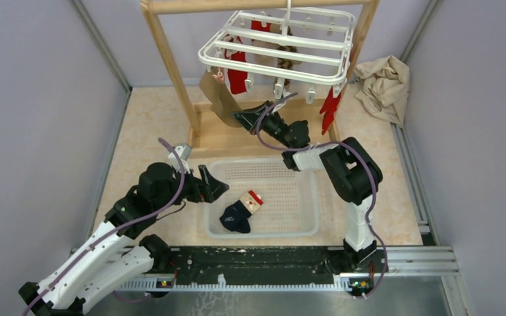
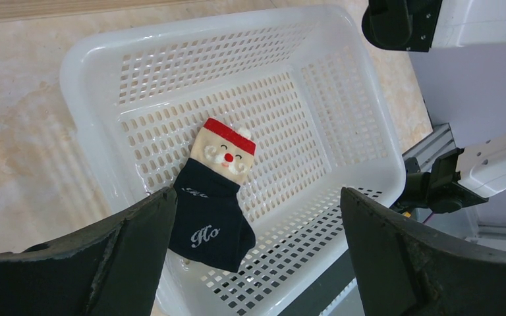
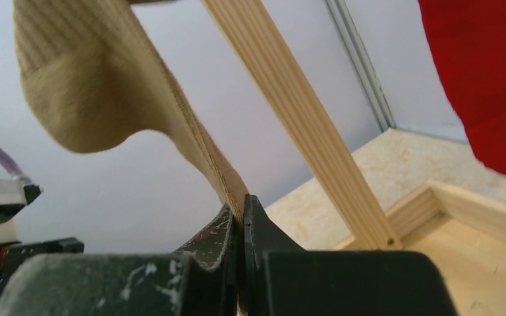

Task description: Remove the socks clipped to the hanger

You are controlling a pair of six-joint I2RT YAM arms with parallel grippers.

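Observation:
A white hanger (image 1: 283, 45) hangs from the wooden frame with several socks clipped beneath it. At its front left, a tan sock (image 1: 219, 99) stretches down to my right gripper (image 1: 238, 119). In the right wrist view, the lower end of that tan sock (image 3: 191, 125) runs between the fingertips, which are shut on it; its top lies out of view. A red sock (image 1: 237, 69) hangs beside it. My left gripper is open and empty above the white basket (image 2: 92, 141). Inside the basket lies a dark sock with a Santa face (image 2: 207, 227).
A red sock (image 1: 330, 110) hangs at the hanger's right end. The wooden frame's upright (image 1: 171, 66) stands left of the tan sock. A beige cloth (image 1: 383, 85) lies crumpled at the back right. The basket's right half is bare.

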